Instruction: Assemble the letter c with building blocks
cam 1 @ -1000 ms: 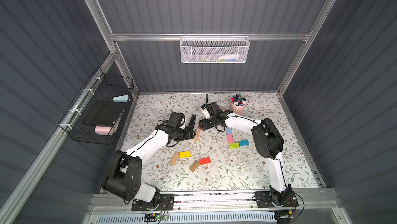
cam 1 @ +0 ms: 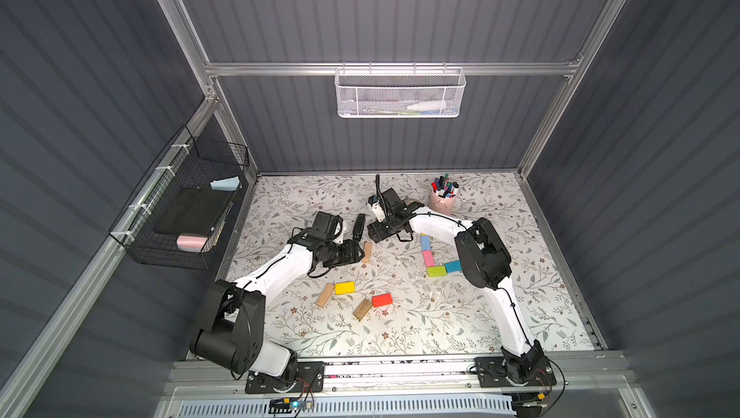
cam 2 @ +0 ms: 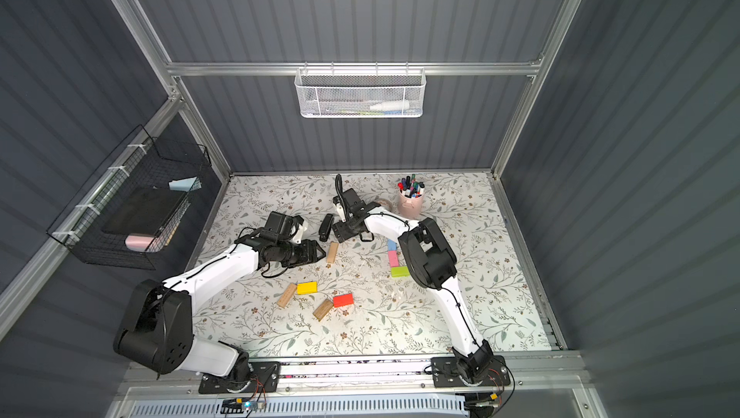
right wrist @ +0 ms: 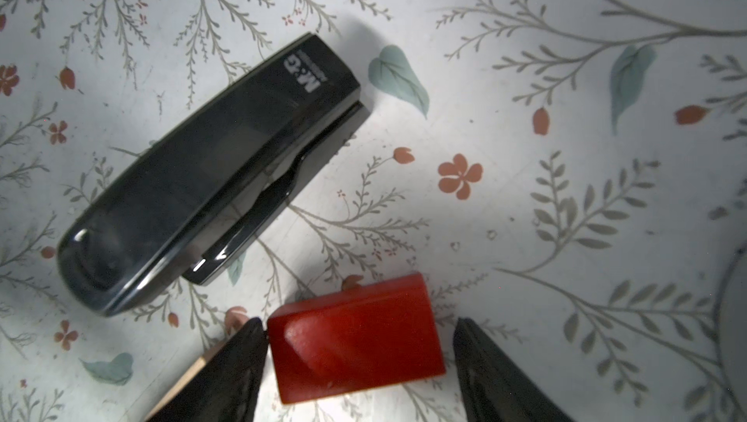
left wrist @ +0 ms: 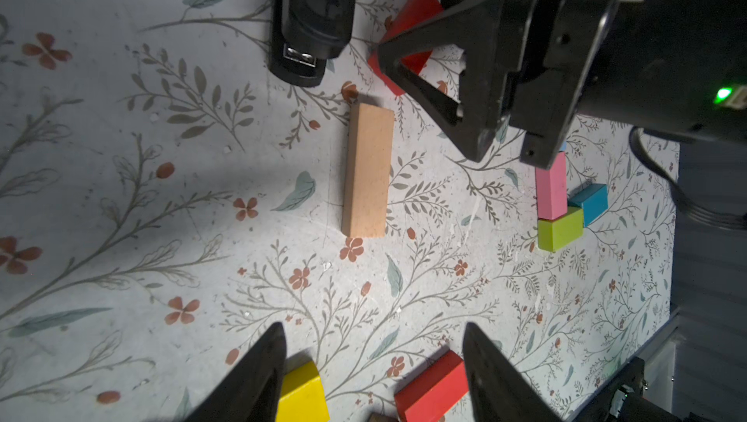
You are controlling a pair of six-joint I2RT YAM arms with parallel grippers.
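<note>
A red block (right wrist: 354, 340) lies near the stapler, between the two fingers of my right gripper. Those fingers are parted; a gap shows on the block's right side, while the left finger is close to its edge. My left gripper is open and empty, above the table near a plain wooden block (left wrist: 369, 173). Towards the right, a blue block (cam 1: 425, 243), a pink block (cam 1: 428, 259), a green block (cam 1: 436, 271) and a teal block (cam 1: 453, 266) form an L-like line, partly hidden at its top by the right arm.
Loose in front lie a yellow block (cam 1: 344, 287), a second red block (cam 1: 381, 300) and two wooden blocks. A black stapler (right wrist: 218, 173) sits close to the right gripper. At the back stands a pink pen cup (cam 1: 441, 203). The table's front right is clear.
My right gripper has shifted slightly left and now covers the red block in the top left view, where its edge showed before. The left arm is almost still.
</note>
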